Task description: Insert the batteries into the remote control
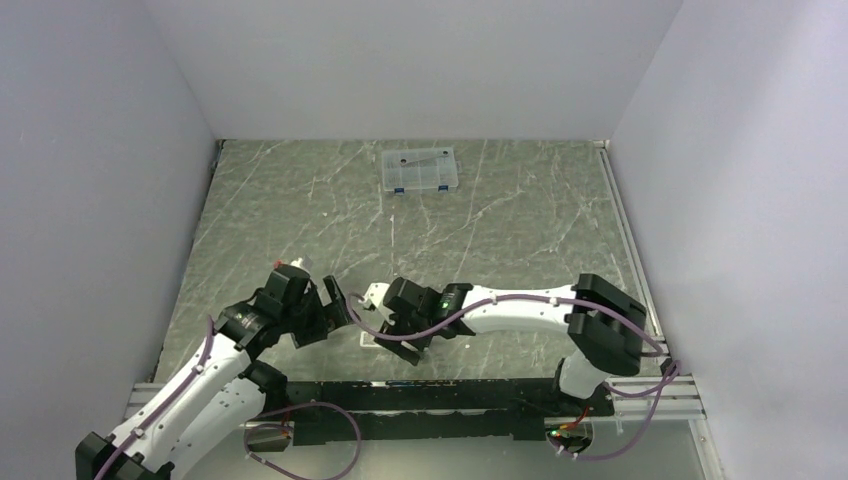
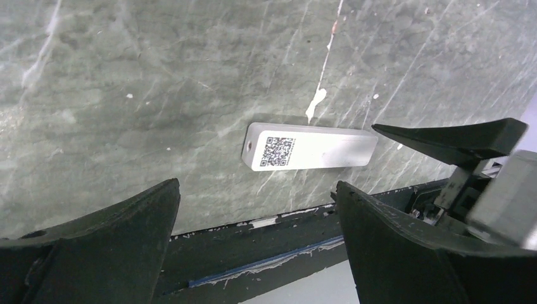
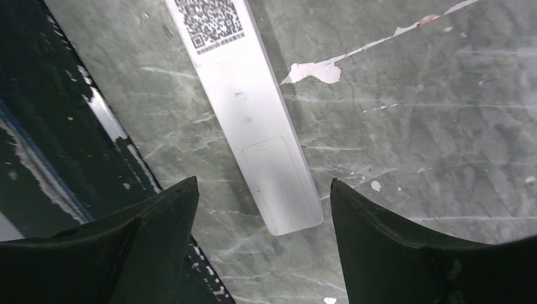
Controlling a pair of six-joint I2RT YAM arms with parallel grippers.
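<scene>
A slim white remote control (image 2: 316, 147) lies flat near the table's front edge, its QR-code face up. In the right wrist view the remote (image 3: 253, 114) shows a faint cover outline at its near end. My right gripper is open above that end, its fingers to either side in view and the remote apparently untouched. My left gripper is also open and empty, left of the remote in the top view. Most of the remote (image 1: 369, 340) is hidden there by the right gripper (image 1: 402, 345). I can make out no loose batteries.
A clear compartment case (image 1: 420, 170) with a few small items stands at the back of the table. A dark rail (image 1: 430, 396) runs along the front edge. The two grippers are close together; the table's middle and right are clear.
</scene>
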